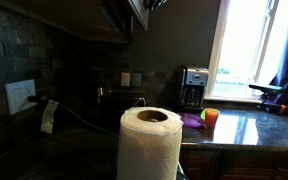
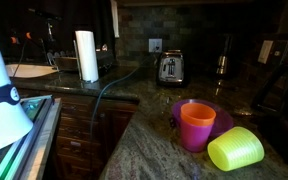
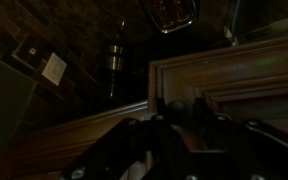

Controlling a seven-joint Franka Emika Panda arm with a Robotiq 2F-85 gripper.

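In the wrist view my dark gripper is in front of a wooden cabinet door [image 3: 224, 78]. Its fingers are close together around a small, dull round thing that looks like a knob [image 3: 178, 104]; the dimness hides its exact shape. Only a dark part of the gripper [image 1: 154, 4] shows at the top edge of exterior view 1, by the upper cabinet [image 1: 64, 18]. The white arm [image 2: 2, 100] stands at the left of exterior view 2, with its gripper out of frame.
A paper towel roll [image 1: 149, 150] stands close to the camera. On the counter are a toaster [image 2: 172, 68], a coffee maker [image 1: 192, 90], a purple bowl [image 2: 220, 118], an orange cup [image 2: 197, 128] and a tipped yellow-green cup [image 2: 236, 149]. Bare counter lies left of the cups.
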